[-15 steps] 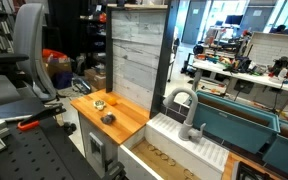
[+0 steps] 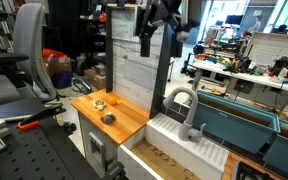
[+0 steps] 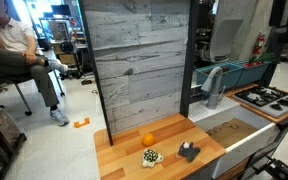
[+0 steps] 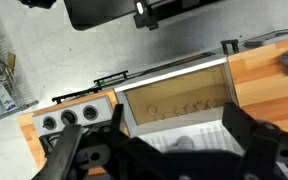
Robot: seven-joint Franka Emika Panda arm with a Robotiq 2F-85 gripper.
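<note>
My gripper [image 2: 169,45] hangs at the top of exterior view 1, blurred, high above the counter. Its two dark fingers stand wide apart in the wrist view, open, with nothing held between them. Below lies a pulled-out drawer [image 4: 179,86] with a brown bottom and several small ring-like shapes, too small to make out. A wooden counter [image 3: 125,153] carries an orange ball-like thing [image 3: 148,139], a pale yellowish object [image 3: 152,158] and a grey stuffed toy [image 3: 189,151].
A grey faucet [image 2: 191,110] rises behind the drawer. The stove [image 3: 268,98] is at the right. An upright plank panel [image 3: 149,80] stands behind the wooden counter. Clear floor shows in front of the cabinet.
The drawer and the counter objects look unmoved.
</note>
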